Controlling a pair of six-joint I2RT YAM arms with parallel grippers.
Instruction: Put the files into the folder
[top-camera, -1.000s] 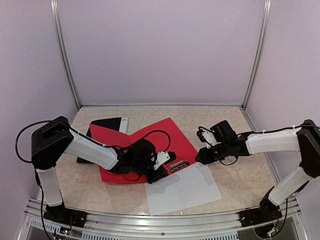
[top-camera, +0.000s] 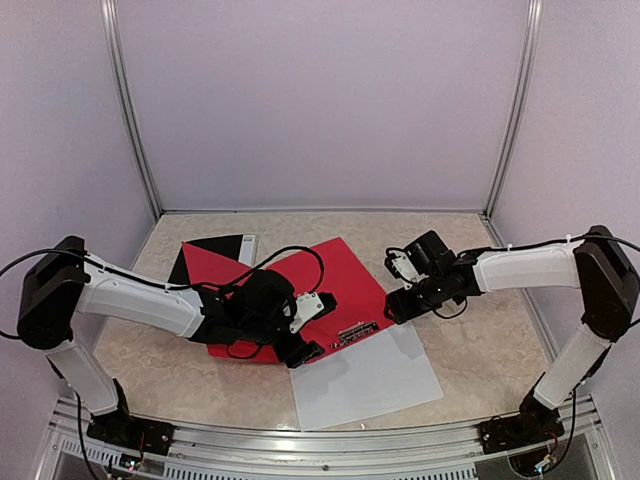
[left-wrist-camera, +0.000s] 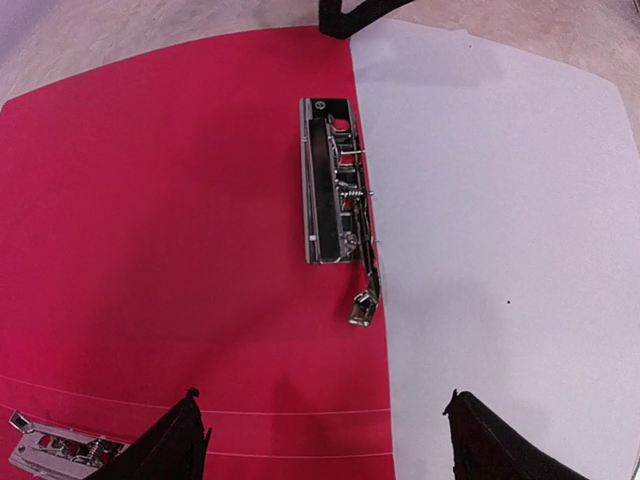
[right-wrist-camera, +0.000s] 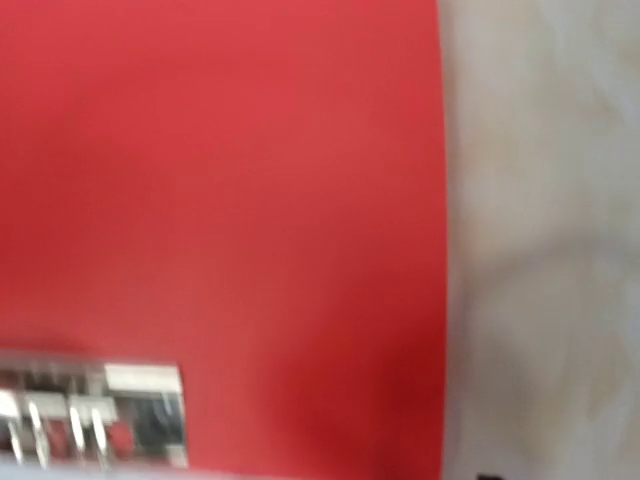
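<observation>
The red folder (top-camera: 330, 275) lies open, its metal clip (left-wrist-camera: 325, 180) along the edge where a white sheet (top-camera: 370, 385) lies, as also seen in the left wrist view. My left gripper stands open above the folder and sheet edge, nothing between its fingers. My right gripper (top-camera: 398, 305) is over the folder's right corner beside the sheet, its fingers mostly out of the right wrist view, where the clip (right-wrist-camera: 90, 410) shows blurred at lower left.
A dark item with a white strip (top-camera: 240, 248) lies under the folder at back left. Bare table (top-camera: 480, 370) is free at right; walls enclose the back and sides.
My left arm has lifted slightly and drawn outward to the left, while my right gripper has moved toward the back. The folder and sheet look nearly unchanged.
</observation>
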